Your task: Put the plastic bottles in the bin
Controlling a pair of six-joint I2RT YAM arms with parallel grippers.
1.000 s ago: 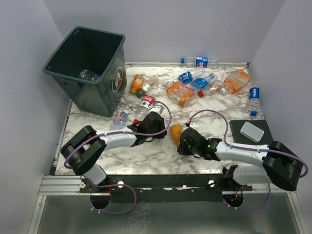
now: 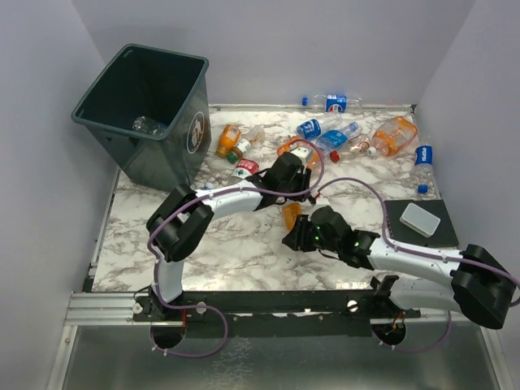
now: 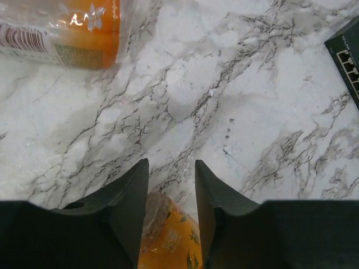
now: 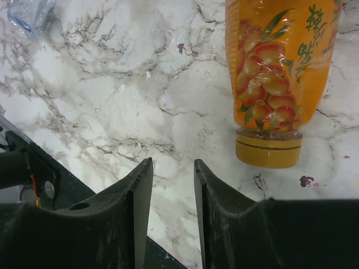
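An orange juice bottle [image 2: 292, 214] lies between my two grippers. In the right wrist view it [image 4: 277, 78] is cap-down in frame beside my right gripper, which stands open with nothing between its fingers. My left gripper is open above an orange bottle [image 3: 171, 235], partly behind its fingers. More bottles lie at the back, including a large orange one [image 2: 394, 135] and a Pepsi bottle [image 2: 335, 103]. The bin [image 2: 179, 138] stands at the back left with a clear bottle [image 2: 148, 125] inside.
A black board [image 2: 439, 227] with a white box [image 2: 420, 219] lies at the right. The front left of the marble table [image 2: 146, 252] is clear.
My left gripper has moved up and rightward, toward the middle bottles. My right gripper has backed slightly away from the juice bottle's cap end.
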